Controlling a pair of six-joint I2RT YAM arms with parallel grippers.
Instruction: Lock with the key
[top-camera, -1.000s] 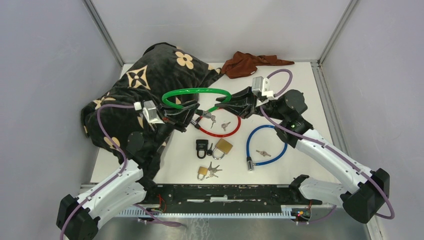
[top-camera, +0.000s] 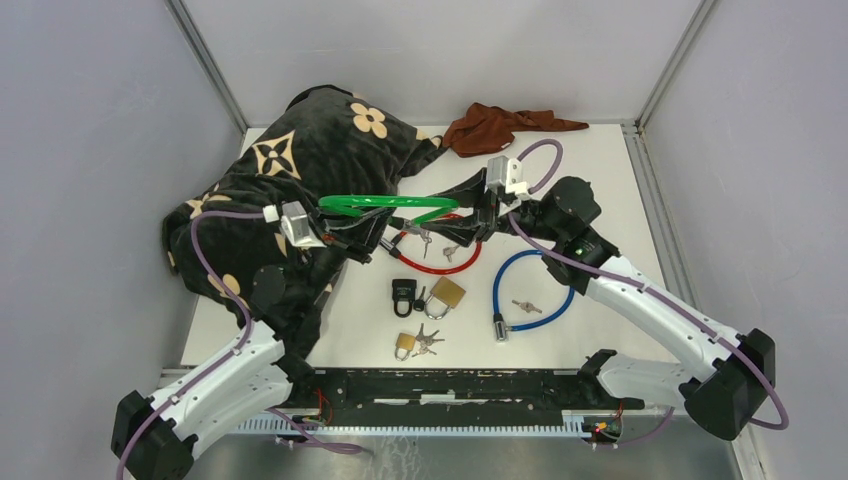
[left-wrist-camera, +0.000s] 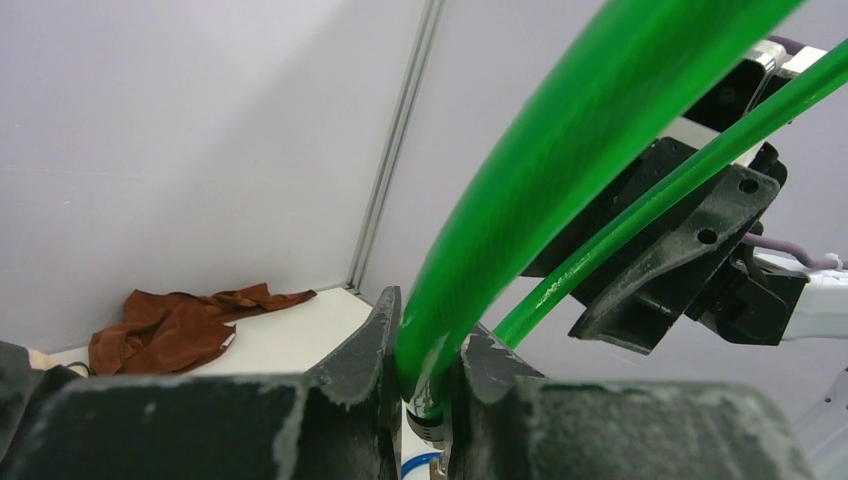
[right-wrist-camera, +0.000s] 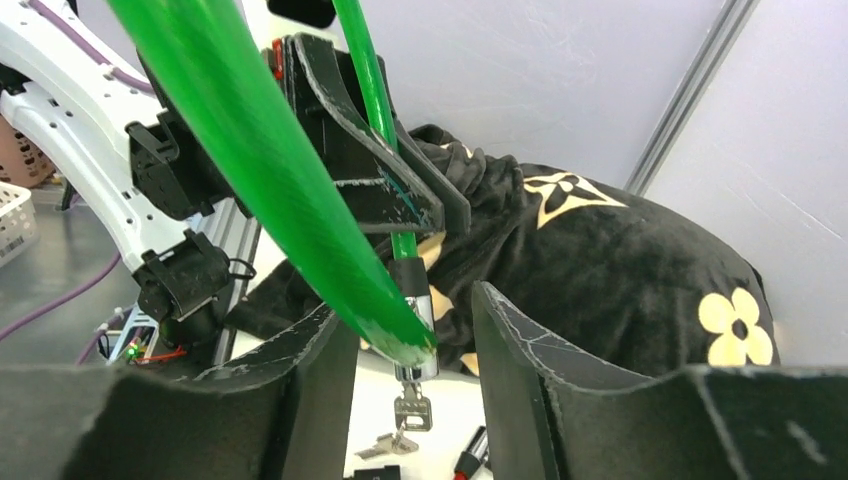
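A green cable lock is held up in a loop between the two arms. My left gripper is shut on it near its lock cylinder; in the left wrist view the green cable runs up from between the fingers. A key sits at the cylinder's lower end, with another key dangling under it. My right gripper stands open, its fingers apart on either side of the cable's other end. That end overlaps the cylinder in the right wrist view; whether they touch, I cannot tell.
Below lie a red cable lock, a blue cable lock, a black padlock, brass padlocks and loose keys. A dark patterned blanket covers the left; a brown cloth lies at the back.
My right gripper has shifted slightly left and down, and its fingers have spread. The green loop looks flatter from above; the left arm has hardly moved.
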